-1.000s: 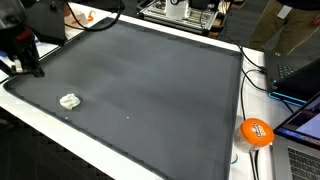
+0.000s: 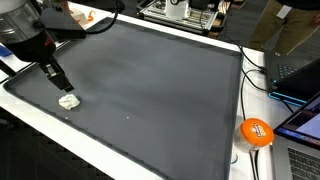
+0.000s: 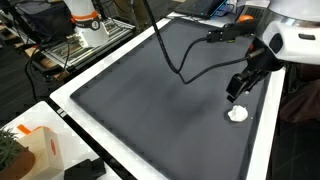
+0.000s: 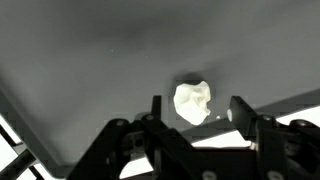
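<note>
A small crumpled white wad (image 2: 69, 101), like paper or cloth, lies on the dark grey board (image 2: 150, 110) near its edge. In the wrist view the wad (image 4: 192, 101) shows between and a little beyond my two black fingertips, with space on both sides. My gripper stands open and holds nothing. From the second exterior view, the gripper (image 3: 236, 94) hangs just above and beside the wad (image 3: 238, 114). The wad's underside is hidden.
A raised rim and a white table edge (image 2: 100, 150) run along the board close to the wad. An orange-topped container (image 2: 254, 133) and a laptop (image 2: 298, 80) stand off the board at the right. The board's middle is clear.
My gripper has come from the far left of the first exterior view, moving right and down to the white wad. The wad has stayed in place.
</note>
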